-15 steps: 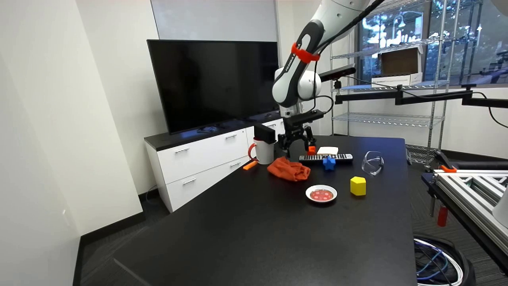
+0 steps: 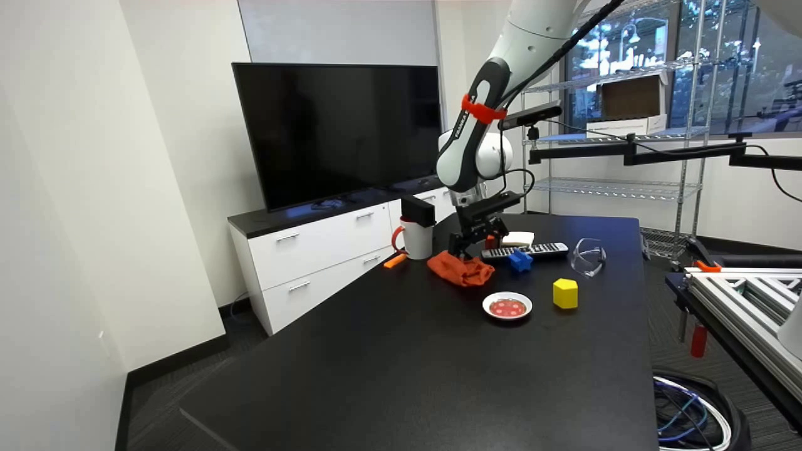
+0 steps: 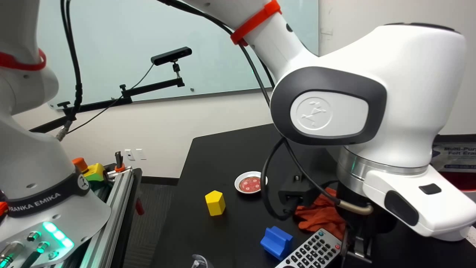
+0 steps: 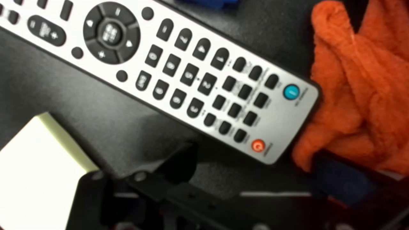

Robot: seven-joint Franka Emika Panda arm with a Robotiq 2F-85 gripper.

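My gripper [image 2: 477,239] is low over the far part of the dark table, its fingers spread apart. In the wrist view one dark finger [image 4: 182,163] stands beside the grey remote control [image 4: 230,92], near its red-button end; the opposite finger is over by the orange cloth [image 4: 356,92]. No object is visibly held between them. The remote slants across that view, its end touching or overlapping the cloth. A blue star-shaped block [image 2: 520,260] sits against the remote's near side. In exterior view 2 the arm hides the fingertips.
A white pad [image 4: 42,172] lies behind the remote. Nearer are a white dish [image 2: 507,316] with a red patterned inside, a yellow block [image 2: 565,293] and clear glasses [image 2: 588,257]. The mug [image 2: 416,239] and an orange piece [image 2: 395,260] stand left. The front table is clear.
My gripper has moved lower and slightly right. The remote has shifted right and turned a little, and the orange cloth has moved slightly right. The dish and yellow block are unmoved.
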